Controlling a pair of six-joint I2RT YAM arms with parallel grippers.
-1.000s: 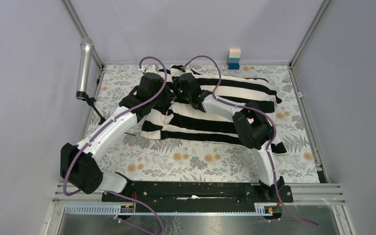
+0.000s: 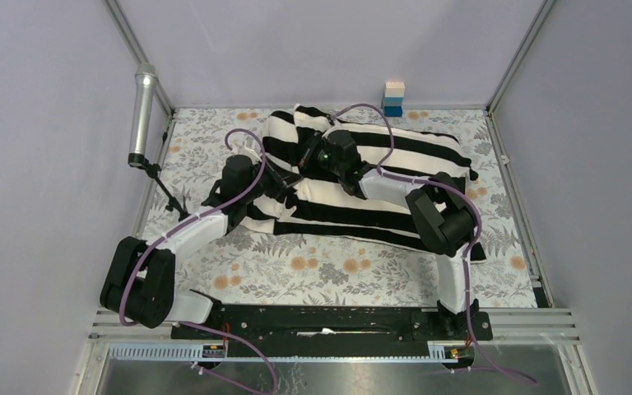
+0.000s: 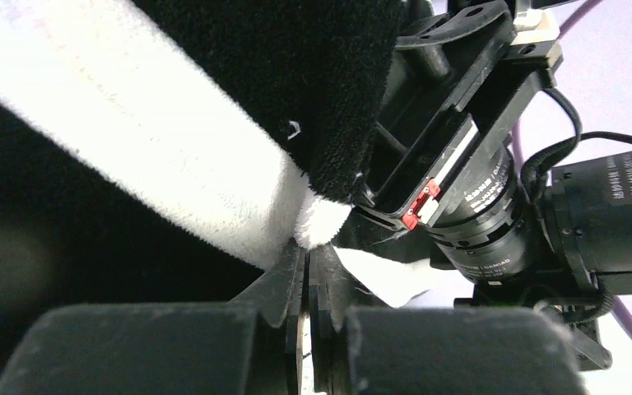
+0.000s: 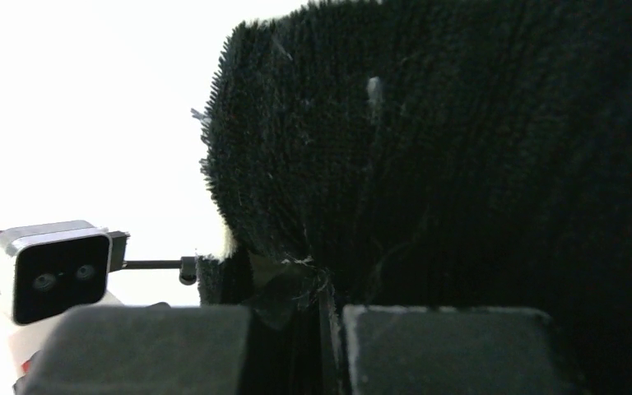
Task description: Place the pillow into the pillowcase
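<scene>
Black-and-white striped pillowcase fabric (image 2: 362, 216) lies spread across the table, bunched at its left end; whether pillow is inside cannot be told. My left gripper (image 2: 290, 183) is at that bunched end, shut, its tips (image 3: 304, 263) against a fold of cloth; whether cloth is pinched is unclear. My right gripper (image 2: 308, 156) is just above it on the same end, shut against dark fuzzy cloth (image 4: 428, 148) that fills much of the right wrist view. The right arm's wrist shows close beside the left gripper.
A small stack of pale and blue blocks (image 2: 392, 99) stands at the back wall. A metal tube on a mount (image 2: 144, 115) is at the left. Bare patterned table (image 2: 337, 271) lies along the front.
The right arm has shifted slightly right and toward the front; the bunched cloth moved a little.
</scene>
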